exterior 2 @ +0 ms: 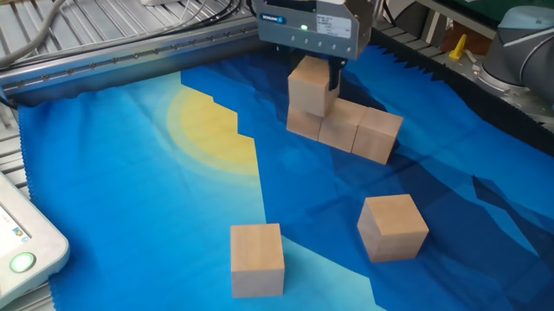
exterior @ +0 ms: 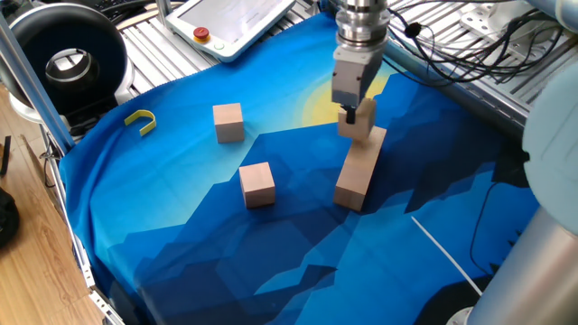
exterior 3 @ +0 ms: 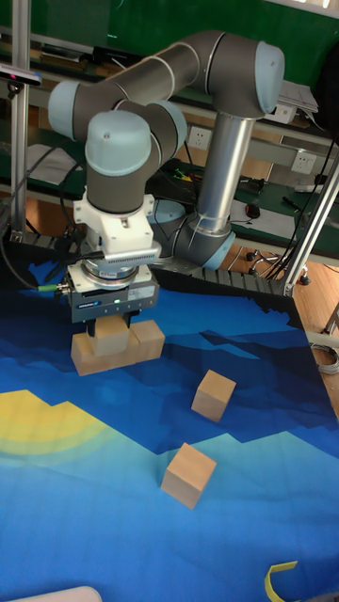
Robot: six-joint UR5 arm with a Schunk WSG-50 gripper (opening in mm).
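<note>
My gripper is shut on a light wooden cube, one dark finger showing along its side. Below this cube, three more wooden cubes stand side by side in a straight row. The held cube overlaps the row's end farther from the camera in exterior view 1 and covers part of it in exterior view 2. Whether it touches the row's top cannot be made out. Two single cubes lie apart on the cloth: one on the light blue area, the other on the darker blue.
A yellow curved piece lies near the cloth's left edge. The teach pendant rests at the back, and cables run behind the arm. Open cloth surrounds the loose cubes.
</note>
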